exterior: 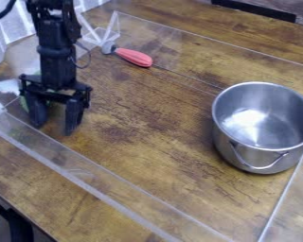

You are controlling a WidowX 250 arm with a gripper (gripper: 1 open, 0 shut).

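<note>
My black gripper (56, 112) is low over the wooden table at the left, its two fingers pointing down around a green object (27, 101), which is mostly hidden behind them. Whether the fingers grip it I cannot tell. A steel pot (265, 128) stands on the right, well apart from the gripper.
A pink-handled utensil (133, 57) lies at the back, left of centre. Clear plastic rails (103, 186) border the work area, with a white curtain at the upper left. The middle of the table (154, 132) is bare.
</note>
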